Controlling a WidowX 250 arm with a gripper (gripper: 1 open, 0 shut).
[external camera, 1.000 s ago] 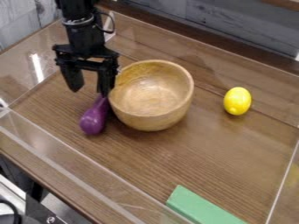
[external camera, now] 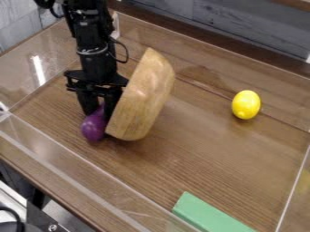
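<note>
The black gripper [external camera: 94, 98] is low at the left-centre, over a purple eggplant-like object [external camera: 94, 129] that is partly hidden beneath it. A wooden bowl [external camera: 145, 91] stands tipped steeply on its side just right of the gripper, against it. Whether the fingers hold the purple object or the bowl cannot be told.
A yellow lemon-like object [external camera: 246, 104] lies at the right. A green block [external camera: 208, 215] is at the front right. The wooden table [external camera: 206, 159] is clear between them, with a wall along the back.
The arm has come down and toward the front, and the bowl has tilted from lying fairly flat to steeply on its side.
</note>
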